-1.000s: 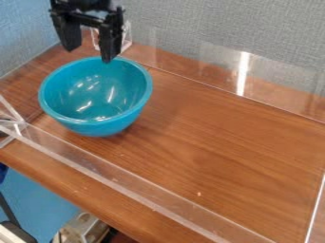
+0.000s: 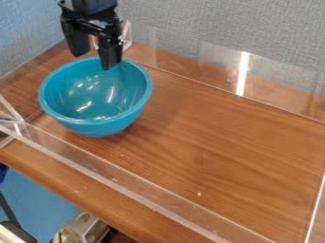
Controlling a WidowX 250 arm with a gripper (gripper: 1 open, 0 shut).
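A glossy blue bowl (image 2: 95,100) sits at the left of the wooden table, looking empty inside. My black gripper (image 2: 93,57) hangs open over the bowl's back rim, its fingers pointing down. I see nothing between the fingers; whether they touch the rim is hard to tell.
Clear plastic walls edge the tabletop, with grey textured panels behind. The middle and right of the table are bare. Below the front left edge are a blue surface and some hardware.
My gripper has moved down toward the bowl, and its fingers look somewhat nearer each other in this view. The bowl has not visibly moved.
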